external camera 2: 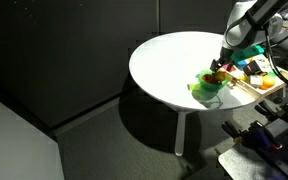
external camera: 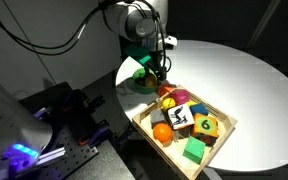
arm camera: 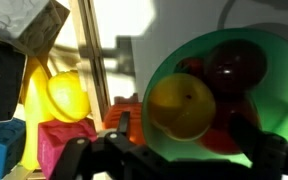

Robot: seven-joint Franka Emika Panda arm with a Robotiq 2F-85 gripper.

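Observation:
An orange-yellow ball [arm camera: 181, 107] lies in the green bowl [arm camera: 174, 60], beside dark red round pieces [arm camera: 234, 68]. My gripper stands open over the bowl, its fingers [arm camera: 97, 158] apart to either side of the ball in the wrist view. No clear contact shows between fingers and ball. From the first exterior view, the gripper [external camera: 156, 73] reaches down at the bowl [external camera: 138, 82], covering part of it. The second exterior view has the bowl [external camera 2: 210, 85] near the table's edge.
A wooden tray [external camera: 222, 108] of colored blocks and toy food stands close to the bowl. An orange-red piece [arm camera: 135, 125] sits between bowl and tray. Most of the white table [external camera: 259, 100] beyond the tray is bare.

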